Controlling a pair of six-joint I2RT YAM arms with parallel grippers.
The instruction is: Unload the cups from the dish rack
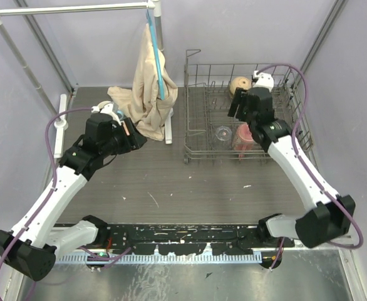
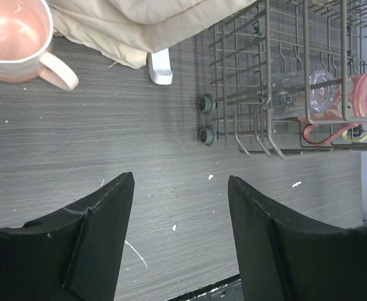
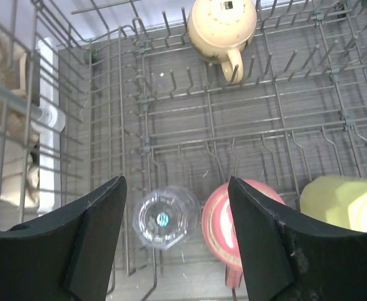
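The wire dish rack (image 1: 196, 144) holds a cream cup (image 3: 221, 28) at the back, a clear glass (image 3: 165, 216) at the front, a pink cup (image 3: 218, 219) beside it and a yellow cup (image 3: 340, 207) to the right. My right gripper (image 1: 237, 103) hangs open over the rack, above the glass and pink cup in its wrist view. A pale pink mug (image 2: 11, 47) stands on the floor outside the rack at the left. My left gripper (image 1: 133, 135) is over the floor left of the rack, fingers apart with nothing between them.
A beige cloth (image 1: 146, 110) hangs from a white rail frame (image 1: 71, 10) left of the rack, its lower end heaped on the floor beside the mug. The floor in front of the rack and cloth is clear.
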